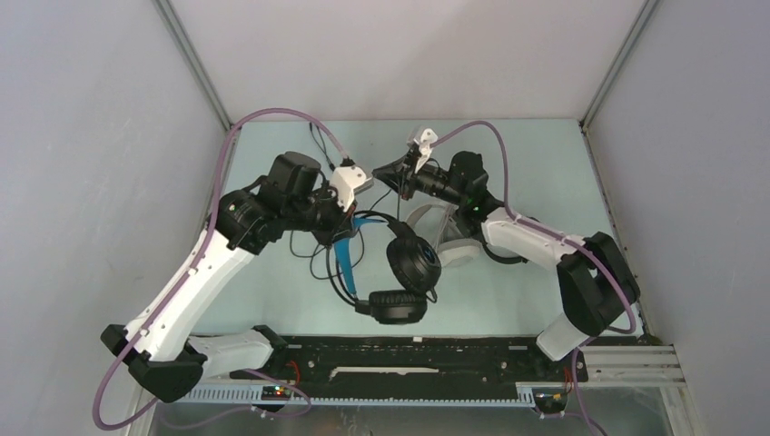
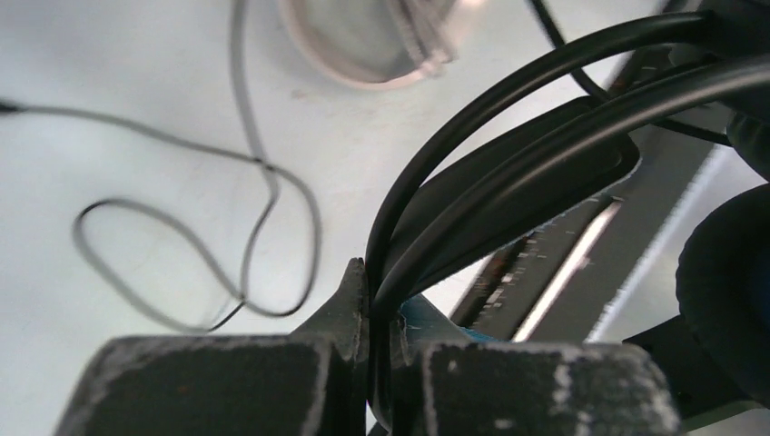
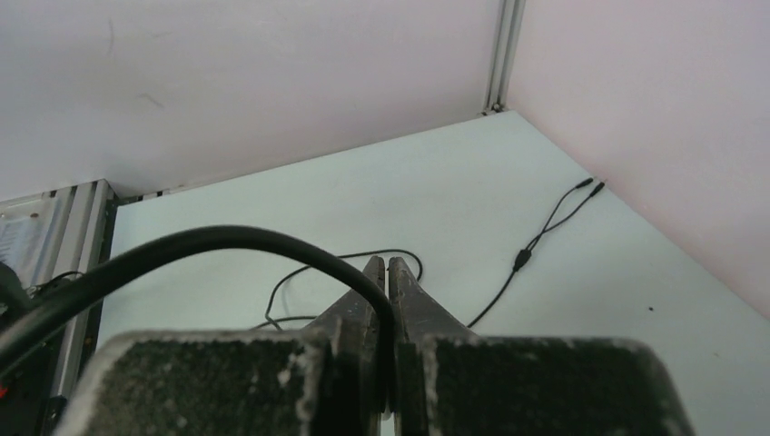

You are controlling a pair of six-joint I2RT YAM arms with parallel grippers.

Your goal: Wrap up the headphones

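Note:
Black headphones with a blue inner band hang from my left gripper, which is shut on their headband; the left wrist view shows the black band arches running into its fingers. My right gripper is shut up and to the right of it, with a black cable running down into its fingers in the right wrist view. More thin cable lies looped on the table, its forked plug end toward the back.
A pair of white headphones sits under my right arm, partly hidden, with another pair of black headphones beside it. Walls enclose the table on back and sides; the black rail runs along the front edge.

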